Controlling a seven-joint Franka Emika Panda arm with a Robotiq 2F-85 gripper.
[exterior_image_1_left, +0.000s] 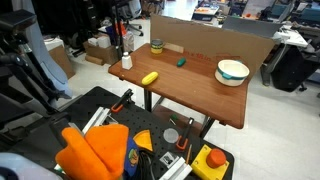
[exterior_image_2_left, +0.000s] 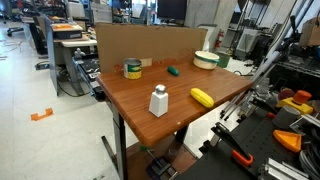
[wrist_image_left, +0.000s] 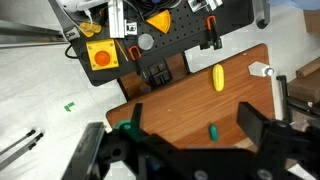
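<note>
On the brown table (exterior_image_1_left: 200, 96) lies a yellow oblong object (exterior_image_1_left: 150, 77), near the front left edge. A small white bottle (exterior_image_2_left: 158, 101) stands upright close to the table's end. Farther back are a small green object (exterior_image_1_left: 181, 62) and a can with a green and yellow label (exterior_image_2_left: 132, 68). The white bowl (exterior_image_1_left: 231, 71) with a green band rests at the right side. My gripper is open above the table in the wrist view, its dark fingers wide apart. Nothing shows between them except the tabletop and the green object below.
A brown cardboard panel (exterior_image_2_left: 160, 45) stands along the back of the table. In front is a black perforated bench (exterior_image_1_left: 145, 125) with an orange cloth (exterior_image_1_left: 92, 152) and a red button on a yellow box (exterior_image_1_left: 215, 158). Mid-table is mostly clear.
</note>
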